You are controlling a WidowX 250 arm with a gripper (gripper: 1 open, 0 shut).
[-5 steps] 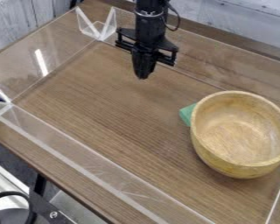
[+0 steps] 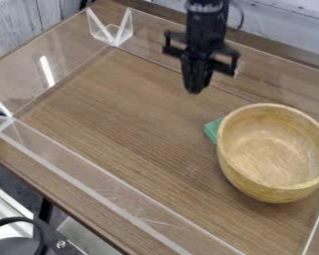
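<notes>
The black robot arm with its gripper (image 2: 194, 80) hangs over the back middle of the wooden table (image 2: 109, 129), blurred. Nothing shows held in it; the fingertips are dark and too blurred to make out clearly, but look shut. A large pale wooden bowl (image 2: 273, 151) sits at the right, below and right of the gripper, with a green object (image 2: 214, 130) partly hidden behind its left rim.
A clear plastic piece (image 2: 111, 30) stands at the back left. Black cables (image 2: 23, 234) lie at the lower left corner. The middle and left of the tabletop are otherwise clear.
The arm and gripper have moved right and slightly down, toward the bowl's side of the table. The bowl and green object have stayed in place.
</notes>
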